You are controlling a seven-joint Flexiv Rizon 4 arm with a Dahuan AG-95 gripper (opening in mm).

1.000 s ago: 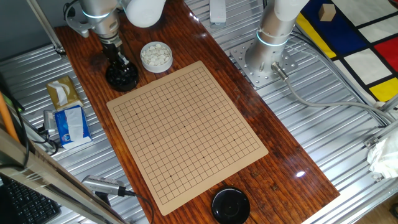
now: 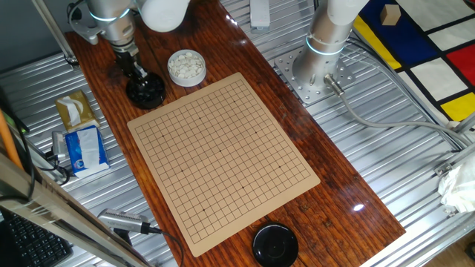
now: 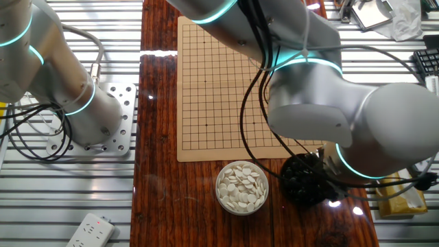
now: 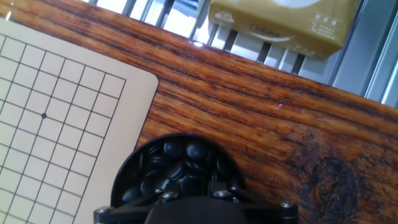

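Observation:
A black bowl of black stones (image 4: 173,149) stands on the wooden table, just off one corner of the board. My gripper is over this bowl, its two fingers low at the bottom of the wrist view with dark stones showing around and between them. Black fingers against black stones hide whether a stone is pinched. In exterior view 1 the gripper (image 2: 139,76) points down at the bowl (image 2: 145,100). The tan grid board (image 2: 223,159) is bare. Beside the black bowl sits a white bowl of white stones (image 2: 186,67).
A black round lid or dish (image 2: 274,245) lies by the board's near edge. Tissue packs, one gold (image 2: 76,111) and one blue (image 2: 87,150), sit off the table's left side. The arm's base (image 2: 319,70) stands right of the table.
The arm and gripper have shifted slightly left over the black bowl within the last second. Board, bowls and dish stay where they were.

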